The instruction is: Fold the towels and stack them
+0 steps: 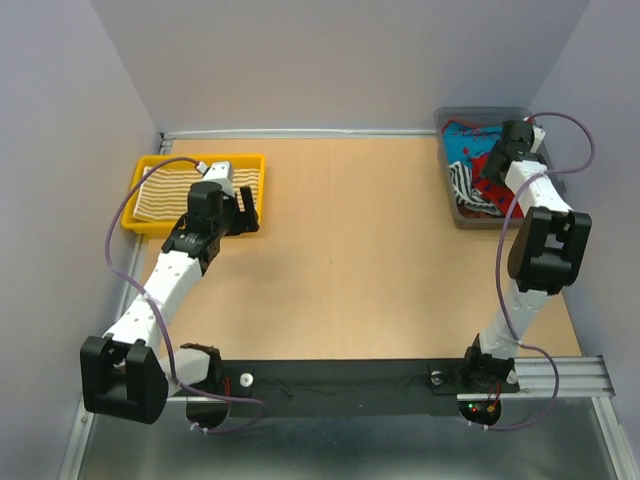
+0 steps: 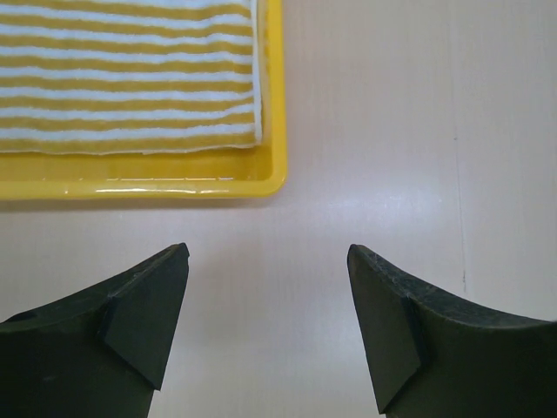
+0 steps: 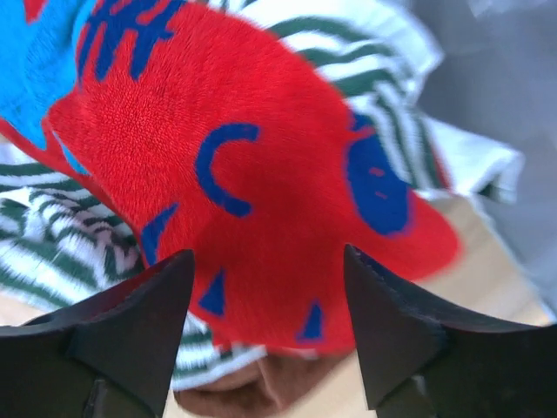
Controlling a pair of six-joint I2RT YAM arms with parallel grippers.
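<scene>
In the top view a yellow tray [image 1: 263,190] at the back left holds a folded yellow-and-white striped towel [image 1: 160,198]. My left gripper [image 1: 246,212] is open beside the tray's front right corner, with only bare table between its fingers in the left wrist view. The grey bin [image 1: 443,150] at the back right holds crumpled towels. Uppermost are a red towel [image 3: 278,165] with blue marks and a striped towel [image 3: 65,226]; a blue towel [image 1: 470,138] shows too. Over the bin, my right gripper stands part open above the red towel, nothing visibly gripped.
The middle of the wooden table [image 1: 340,250] is clear. Bin walls rise around the right gripper, and the grey wall side [image 3: 522,104] shows blurred in the right wrist view. Purple cables loop from both arms.
</scene>
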